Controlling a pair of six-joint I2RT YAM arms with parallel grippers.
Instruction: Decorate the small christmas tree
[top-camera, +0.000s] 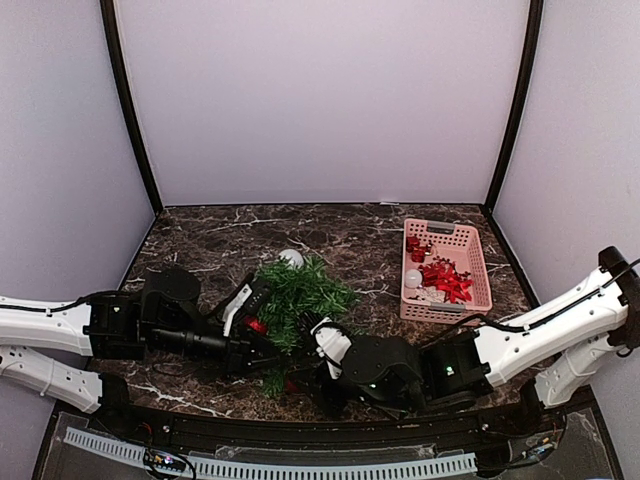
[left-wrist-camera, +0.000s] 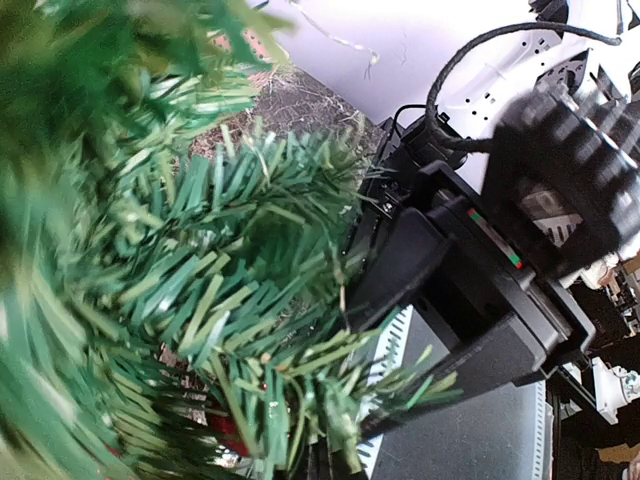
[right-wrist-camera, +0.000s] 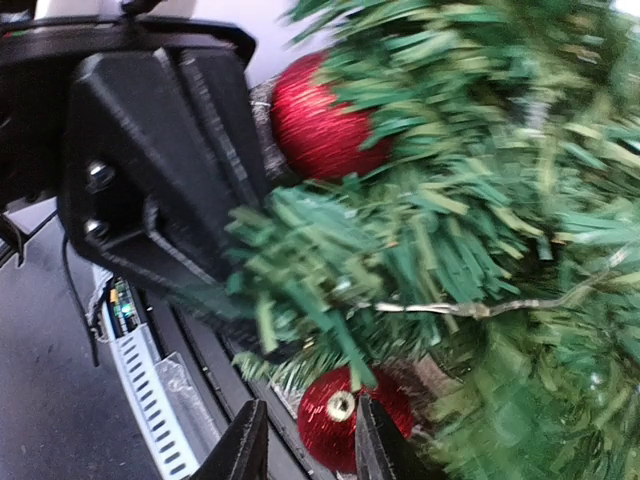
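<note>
The small green tree (top-camera: 305, 290) stands between my grippers, carrying a white bauble (top-camera: 292, 258) and a red bauble (right-wrist-camera: 325, 125) near my left gripper. My left gripper (top-camera: 270, 355) is at the tree's lower left, shut among the branches; its fingertips are mostly hidden by needles. My right gripper is at the tree's lower front, part open, with a second red bauble (right-wrist-camera: 335, 430) just beyond its fingertips; whether they touch it is unclear.
The pink basket (top-camera: 445, 312) at the right holds red decorations and white baubles. The marble table (top-camera: 200, 230) is clear at the back left.
</note>
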